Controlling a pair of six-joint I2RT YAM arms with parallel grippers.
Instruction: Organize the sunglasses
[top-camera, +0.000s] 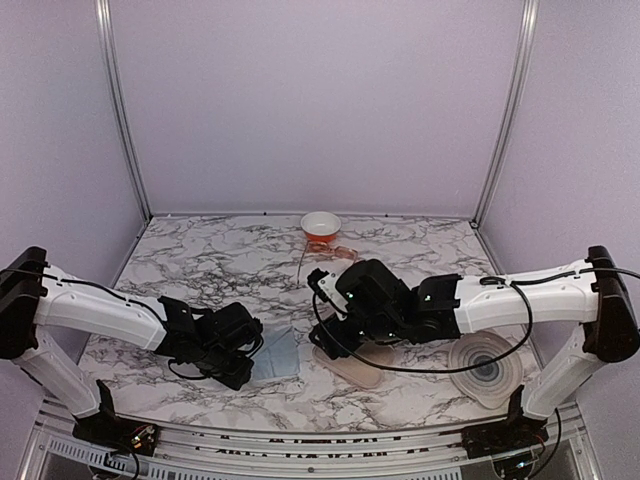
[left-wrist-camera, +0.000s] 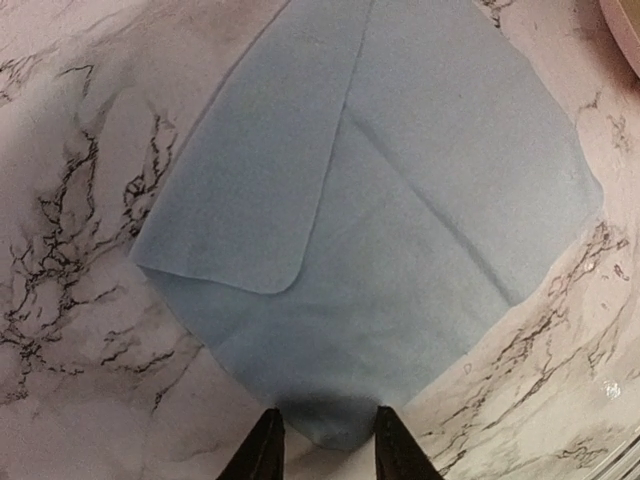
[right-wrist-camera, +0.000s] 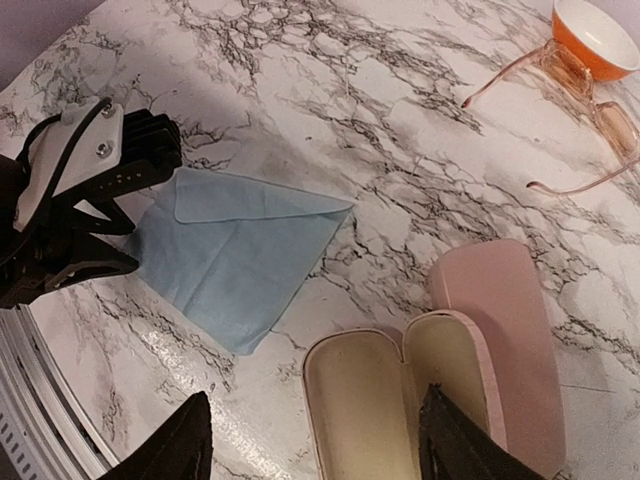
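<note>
A light blue cloth lies on the marble table with one flap folded over. My left gripper is at the cloth's near corner, its fingers apart with that corner visible between them. The glasses case, pink outside and beige inside, lies open in the right wrist view. Over its near part my right gripper stands open, holding nothing. Clear-pink sunglasses rest with temples unfolded at the back, lenses close to the bowl. In the top view the arms partly cover the cloth and the case.
An orange bowl with a white inside stands at the back centre. A round ribbed translucent lid-like object lies at the right. The table's back left and back right are clear.
</note>
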